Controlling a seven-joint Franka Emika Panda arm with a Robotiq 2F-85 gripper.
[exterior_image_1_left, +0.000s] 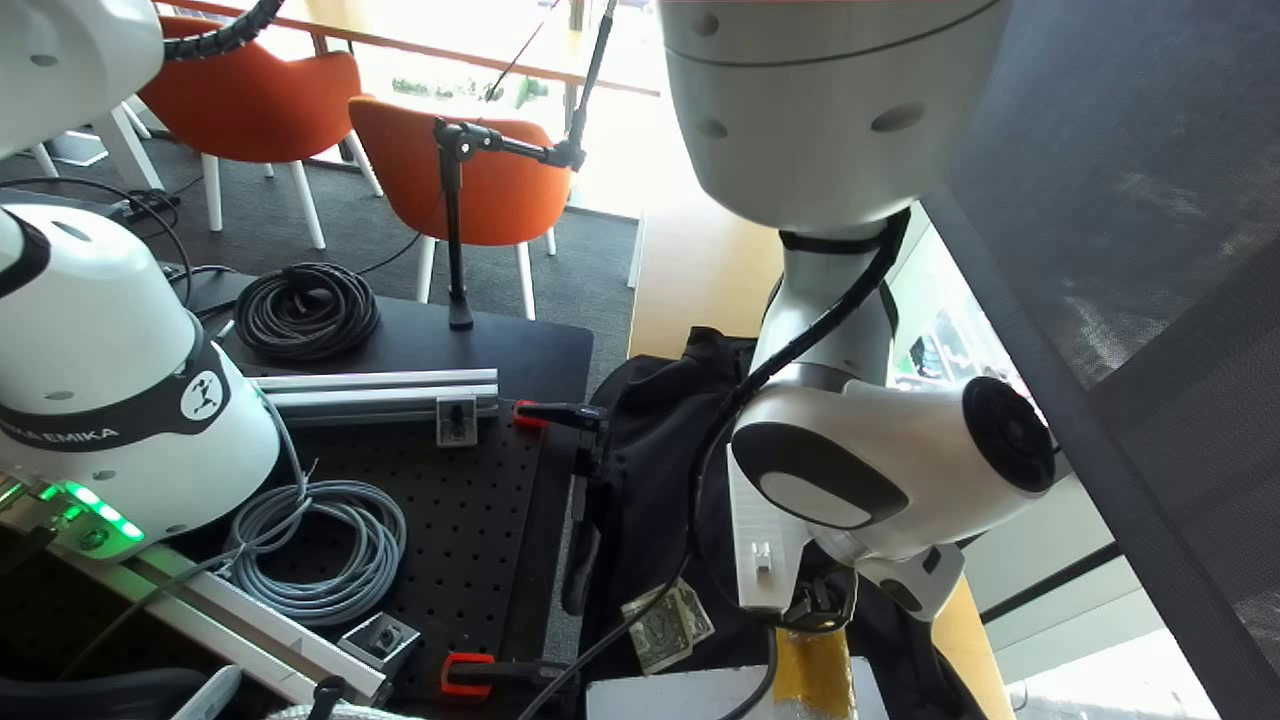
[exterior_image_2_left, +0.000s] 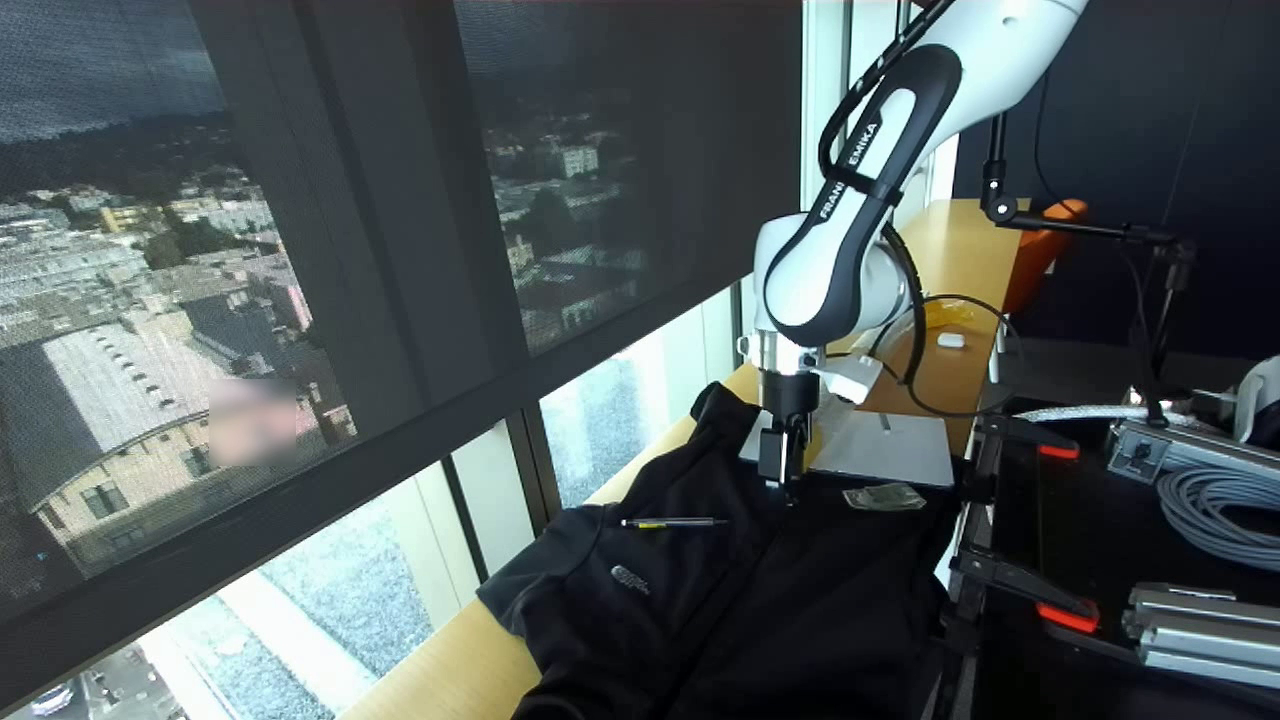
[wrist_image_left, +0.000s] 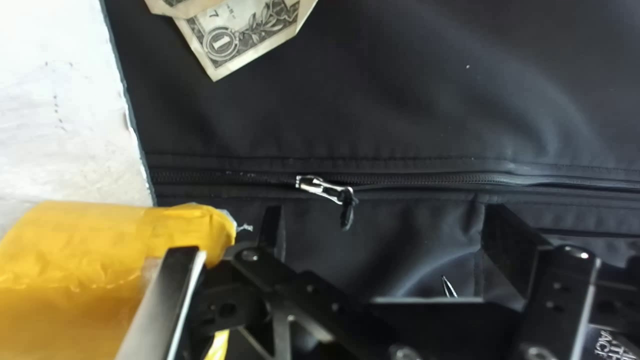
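My gripper stands open over a black zippered jacket (wrist_image_left: 420, 108), with nothing held between its fingers. Ahead of the gap, in the wrist view, a silver zipper pull (wrist_image_left: 324, 189) with a short dark cord lies on the closed-looking zipper line. A folded dollar bill rests on the cloth at the top. A pen (exterior_image_2_left: 674, 522) lies on the jacket in exterior view 2; only its tip (wrist_image_left: 448, 287) shows between the fingers in the wrist view. Whether the fingertips touch the cloth, I cannot tell.
Left of the gripper in the wrist view are a yellow-wrapped package (wrist_image_left: 90, 264) and a white board (wrist_image_left: 66, 120). Clamps (exterior_image_2_left: 1068, 616) line the black table's edge. The window blind (exterior_image_2_left: 672, 180) stands along the other side. Bare jacket lies toward exterior view 2's front.
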